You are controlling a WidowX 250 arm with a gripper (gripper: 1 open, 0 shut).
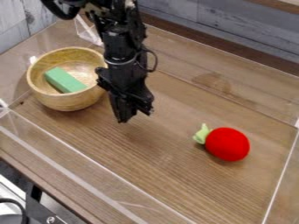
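Observation:
The black gripper (124,107) hangs over the wooden table just right of the wooden bowl (47,95), pointing down; it is shut, with nothing visible between its fingers. A green block (63,80) lies inside the bowl. A red tomato-like object (228,144) with a pale green top sits on the table at the right.
The table (152,175) is clear in front of the gripper and toward the back right. A clear plastic item (87,31) stands behind the bowl at the back left. A grey wall borders the back.

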